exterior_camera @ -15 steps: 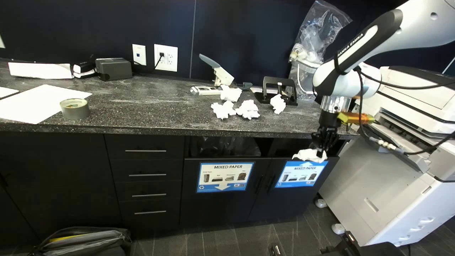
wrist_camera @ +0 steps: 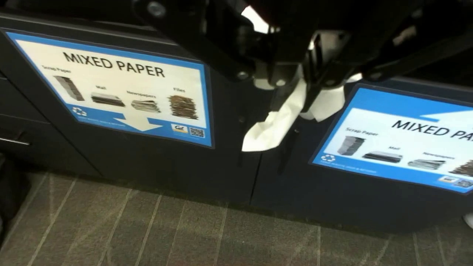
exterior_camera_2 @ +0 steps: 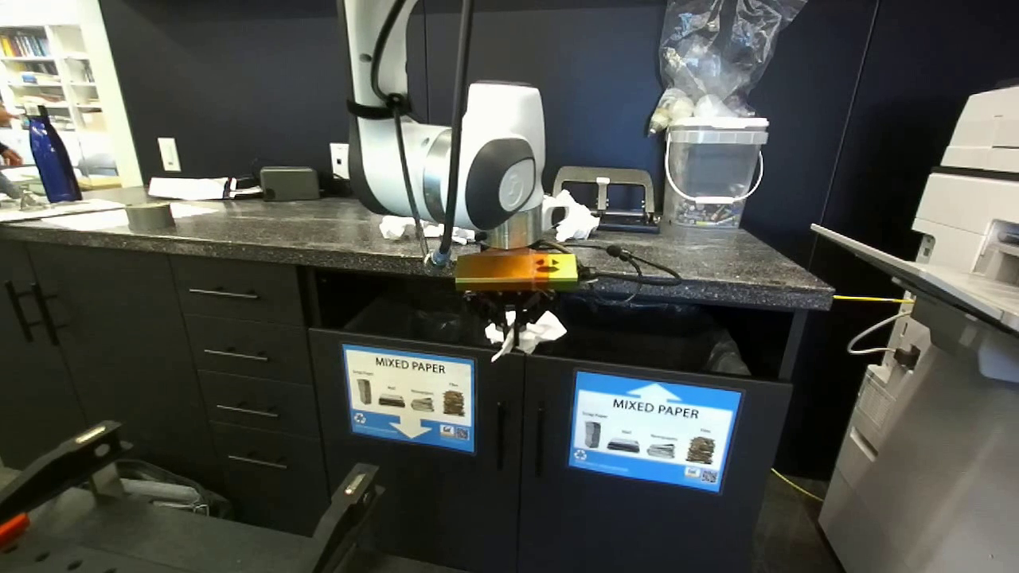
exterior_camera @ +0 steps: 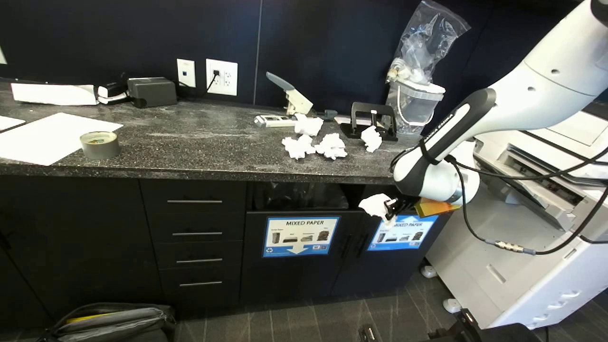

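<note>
A crumpled white paper point(exterior_camera: 374, 205) is pinched in my gripper point(exterior_camera: 391, 211), in front of the cabinet. In exterior view 2 the gripper point(exterior_camera_2: 513, 334) is shut on that paper point(exterior_camera_2: 542, 328), just below the counter's front edge and before the openings over the two bin doors. A strip of the paper point(wrist_camera: 275, 128) hangs below the fingers point(wrist_camera: 283, 82) in the wrist view; the rest is partly hidden by the gripper. Several other crumpled papers point(exterior_camera: 331, 146) lie on the counter point(exterior_camera: 199, 142). The left bin opening point(exterior_camera: 302, 194) shows a dark liner inside.
Blue "Mixed Paper" signs point(exterior_camera_2: 408, 396) mark both bin doors. On the counter stand a black hole punch point(exterior_camera: 373, 117), a stapler point(exterior_camera: 288, 102), a clear bucket point(exterior_camera_2: 714, 172) and a tape roll point(exterior_camera: 99, 145). A grey printer point(exterior_camera: 513, 245) stands to the right.
In exterior view 1 the arm has moved left and lower, and the gripper has tilted, carrying the paper along. The papers on the counter have not moved.
</note>
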